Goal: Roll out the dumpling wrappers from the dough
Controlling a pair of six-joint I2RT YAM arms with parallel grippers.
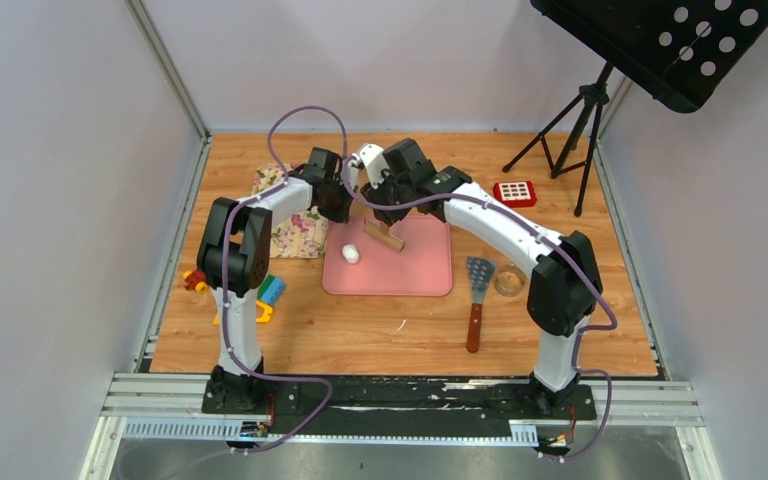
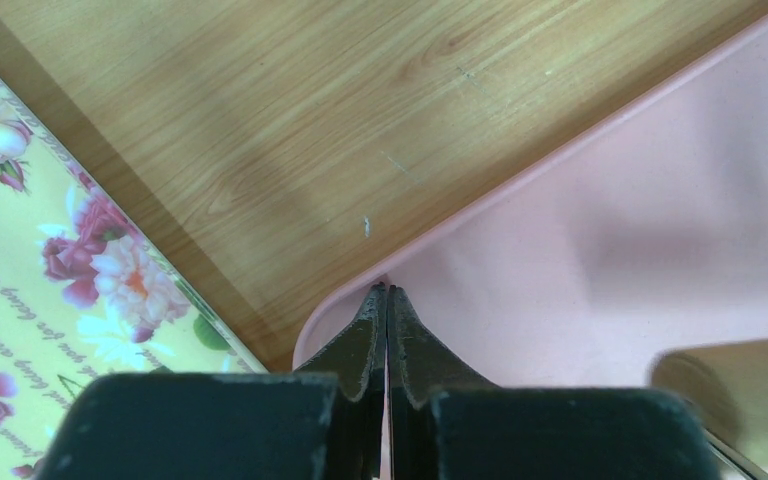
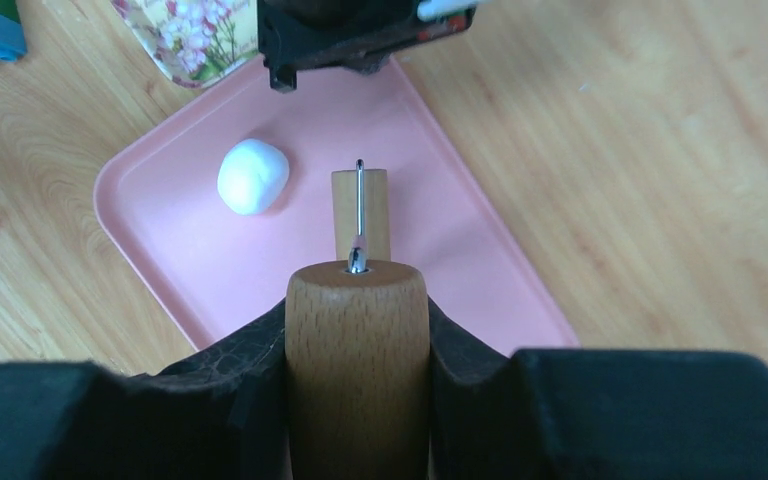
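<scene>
A white lump of dough sits on the pink tray. My right gripper is shut on the wooden handle of a rolling pin, whose cylinder lies over the tray beside the dough, partly behind the handle in the right wrist view. The cylinder's blurred end also shows in the left wrist view. My left gripper is shut, nothing seen between its fingers, at the tray's rim.
A floral board lies left of the tray. Toy blocks sit at the front left, a spatula and glass bowl right of the tray. A music stand stands at the back right.
</scene>
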